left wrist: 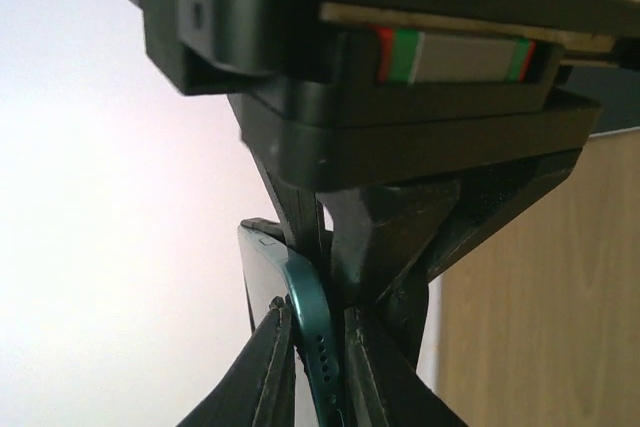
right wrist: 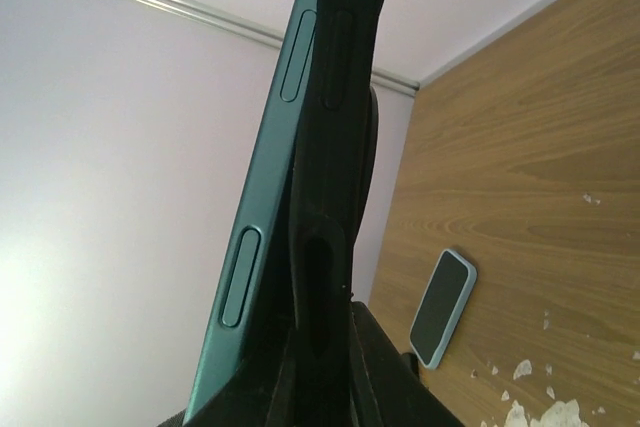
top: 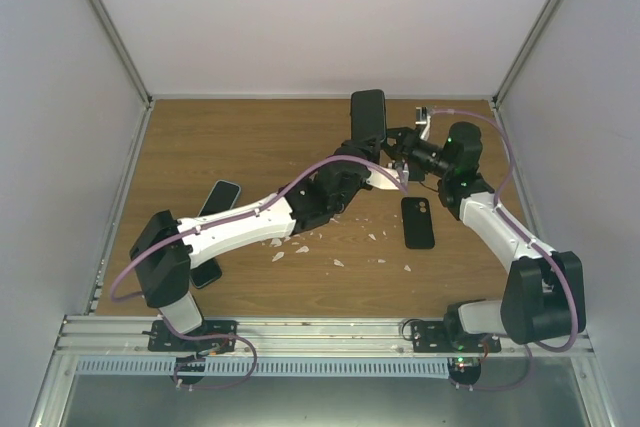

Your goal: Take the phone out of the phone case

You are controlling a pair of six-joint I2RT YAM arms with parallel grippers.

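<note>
A phone in a dark case (top: 368, 113) is held upright between both arms in the top view. In the right wrist view its teal side (right wrist: 242, 272) stands out beside the black case (right wrist: 330, 167), which my right gripper is shut on at the bottom. The left wrist view shows the teal phone edge (left wrist: 308, 297) between the fingers of my left gripper; how tightly they close is hard to tell. The right gripper's dark body fills the upper part of that view.
A silver-edged phone (right wrist: 442, 309) lies on the left of the table (top: 250, 147), another dark item partly under my left arm. A black case (top: 418, 223) lies at the right. Pale flakes are scattered mid-table.
</note>
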